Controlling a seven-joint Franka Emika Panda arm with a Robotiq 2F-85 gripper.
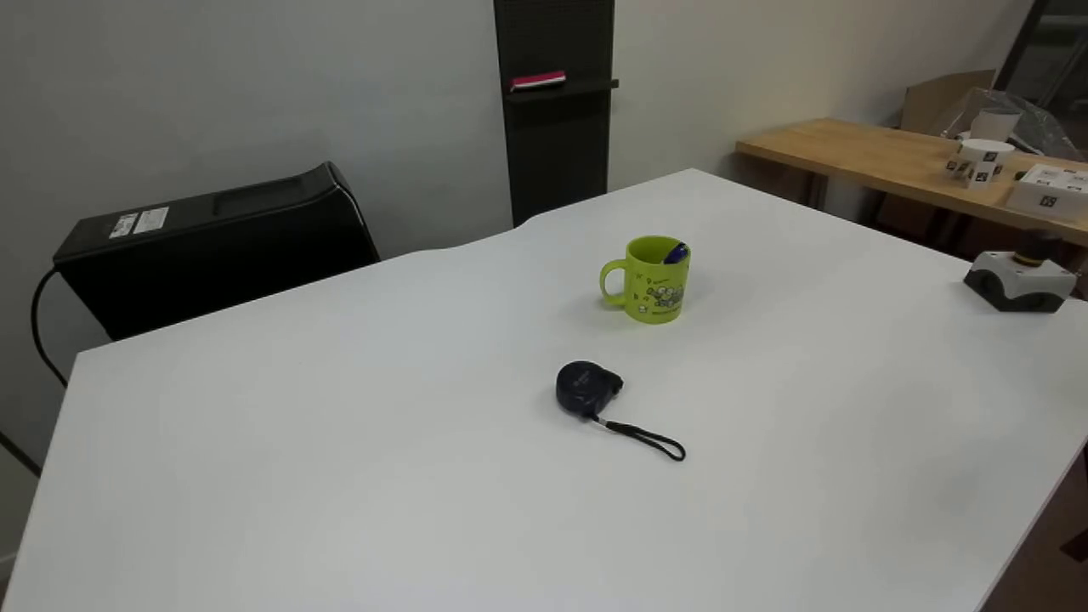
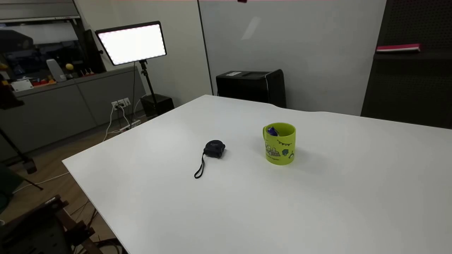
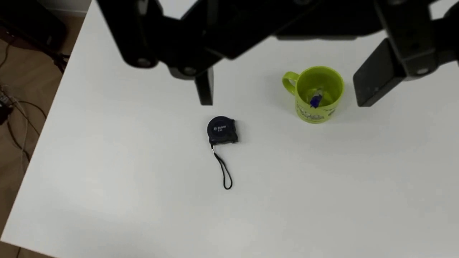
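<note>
A lime green mug stands upright on the white table, its handle toward the left in exterior view 1. Inside it leans a blue-purple item, perhaps a pen or marker; its lower part is hard to make out. A black tape measure lies flat a short way from the mug, with its looped wrist cord stretched out on the table. In the wrist view my gripper is wide open above the table, nothing between its pads and both objects well below. Neither exterior view shows the gripper.
Most of the white table is bare around the two objects. A grey and black button box sits at the right edge in exterior view 1. Behind the table stands a black case; a lit panel lamp is off to one side.
</note>
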